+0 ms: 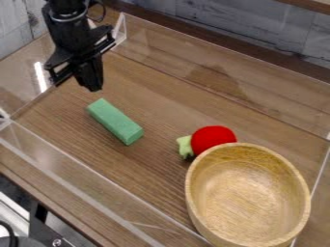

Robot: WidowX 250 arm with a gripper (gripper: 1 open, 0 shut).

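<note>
My black gripper (61, 72) hangs high over the upper left of the table, shut with nothing visible between its fingers. Below and to the right of it, a green block (114, 121) lies flat on the wooden table, apart from the gripper.
A red object with a green part (213, 139) lies right of centre. A large tan bowl (248, 193) fills the lower right. The wooden table (206, 68) is clear across the upper middle and right, with raised edges around it.
</note>
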